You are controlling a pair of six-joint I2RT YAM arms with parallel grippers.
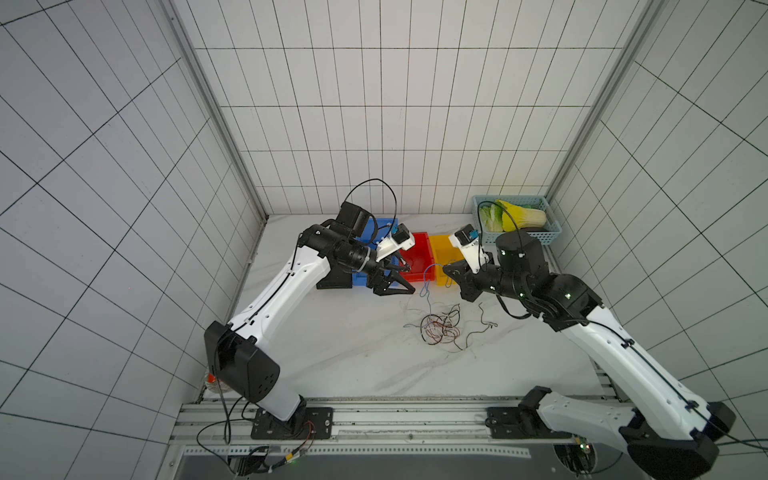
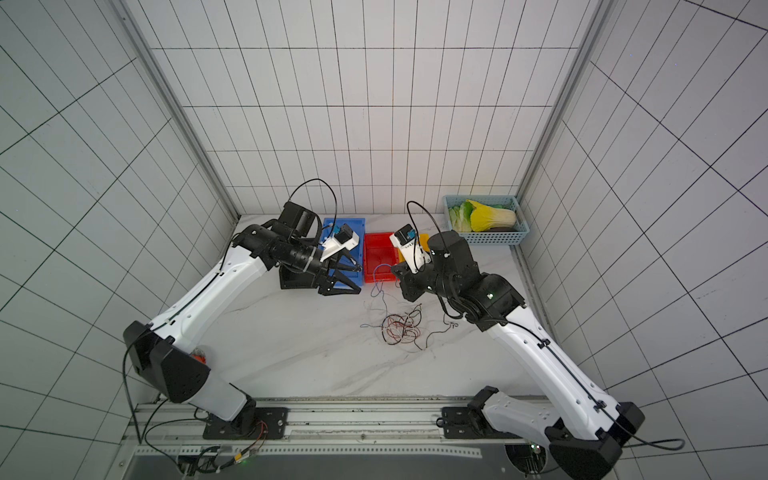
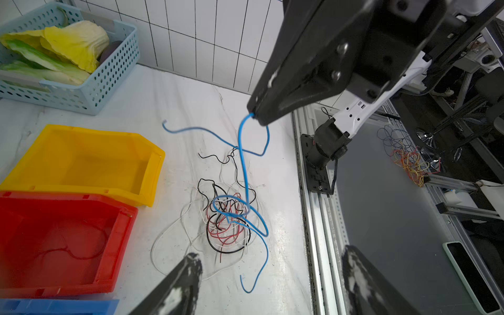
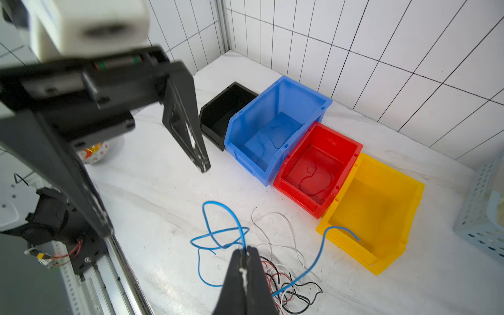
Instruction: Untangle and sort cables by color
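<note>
From my right gripper (image 1: 450, 270), shut on it, a blue cable (image 3: 241, 157) dangles in loops over the tangle of white, red and black cables (image 1: 440, 326) on the table. My left gripper (image 1: 404, 280) hangs in the air to the left, open, with nothing seen between its fingers. Along the back stand the black bin (image 4: 218, 118), the blue bin (image 4: 278, 131), the red bin (image 4: 317, 162) and the yellow bin (image 4: 388, 199). Thin blue cable lies in the blue bin, thin red in the red one. The yellow bin looks empty.
A light blue basket (image 1: 548, 233) of vegetables stands at the back right. The table's left part (image 2: 264, 344) is mostly clear. A bowl with orange packets (image 4: 92, 153) is at the left front, and the front rail edges the table.
</note>
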